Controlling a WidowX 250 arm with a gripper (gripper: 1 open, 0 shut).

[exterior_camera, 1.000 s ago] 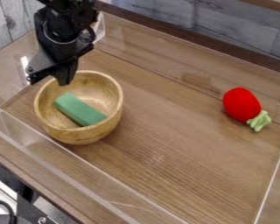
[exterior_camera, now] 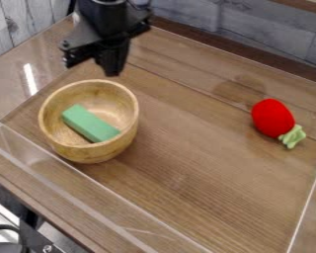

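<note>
A green block (exterior_camera: 91, 124) lies tilted inside a round wooden bowl (exterior_camera: 119, 144) at the left of the table. My gripper (exterior_camera: 92, 45) hangs dark above and behind the bowl, clear of it, with no object seen in it; whether its fingers are open or shut is hard to make out.
A red object (exterior_camera: 272, 118) with a green leafy part lies at the right. The middle and front right of the wooden table (exterior_camera: 213, 188) are bare. Cables run along the bottom left corner.
My gripper has risen and moved back, away from the bowl, toward the top of the view. The bowl and green block look much the same.
</note>
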